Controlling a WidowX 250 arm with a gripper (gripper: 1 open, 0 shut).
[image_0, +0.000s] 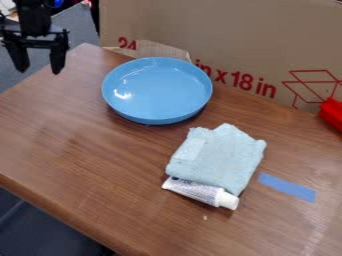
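Note:
My black gripper hangs open at the upper left, over the table's edge, left of a blue plate. The plate is empty. At the lower right a folded pale blue cloth lies on the wooden table, with a white tube lying against its front edge, partly under it.
A cardboard box stands along the back. A red object is at the right edge, and a blue tape strip lies right of the cloth. The table's left and front are clear.

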